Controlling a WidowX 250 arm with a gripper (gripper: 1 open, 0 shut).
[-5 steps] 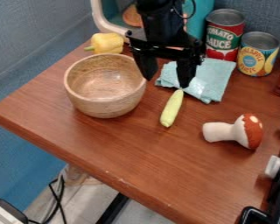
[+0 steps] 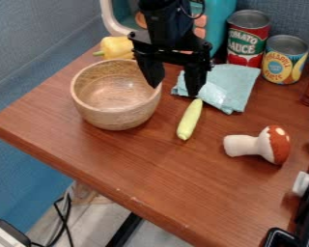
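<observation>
The black gripper (image 2: 173, 79) hangs over the back middle of the wooden table, between the bowl and the cloth, its two fingers spread apart with nothing seen between them. A wooden bowl (image 2: 116, 101) sits to its left. A pale yellow corn (image 2: 189, 120) lies below it, beside a light blue cloth (image 2: 228, 89). A mushroom toy (image 2: 258, 146) with a red spotted cap lies to the right.
A tomato sauce can (image 2: 247, 43) and a yellow can (image 2: 285, 63) stand at the back right, a yellow object (image 2: 116, 46) at the back left. Black appliance parts line the right edge. The front of the table (image 2: 144, 174) is clear.
The gripper has shifted slightly to the left, toward the bowl. The objects on the table have not visibly moved.
</observation>
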